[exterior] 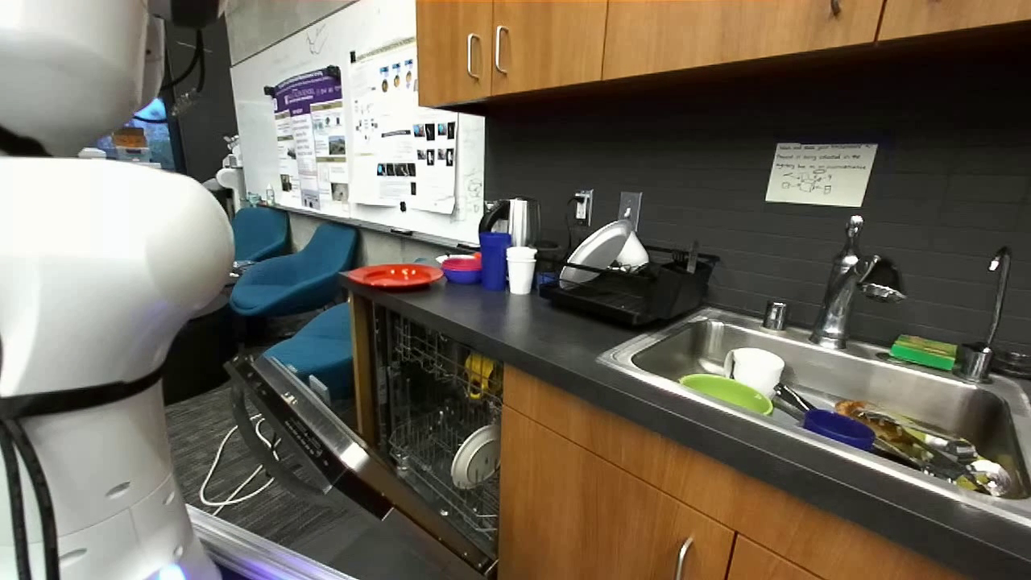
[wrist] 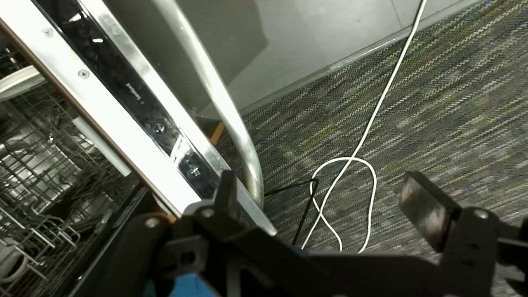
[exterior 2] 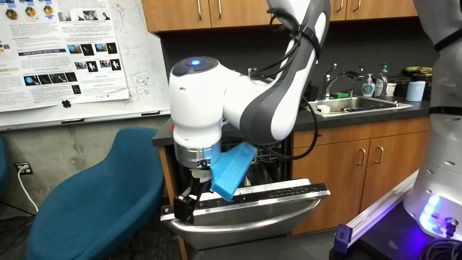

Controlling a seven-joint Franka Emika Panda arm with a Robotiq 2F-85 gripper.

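My gripper is open, its two fingers wide apart with carpet, a white and a black cable, and the end of the dishwasher door and its handle showing below the gap. The dishwasher door [exterior 2: 255,215] hangs partway open, tilted outward, with a curved metal handle [wrist: 218,84] along its front. In the wrist view, the left finger [wrist: 226,190] overlaps the end of the door's top edge; whether they touch, I cannot tell. From the second exterior view, the gripper's black fingers [exterior 2: 185,207] point down by the door's left end. Inside the dishwasher [exterior: 435,406], a white plate [exterior: 476,456] stands in the lower rack.
A teal chair [exterior 2: 99,195] stands left of the arm. Counter items include a red plate [exterior: 396,275], a blue cup [exterior: 494,259] and a black dish rack [exterior: 619,300]. Dishes fill part of the sink [exterior: 701,338]. A white cable [wrist: 378,101] lies on the carpet.
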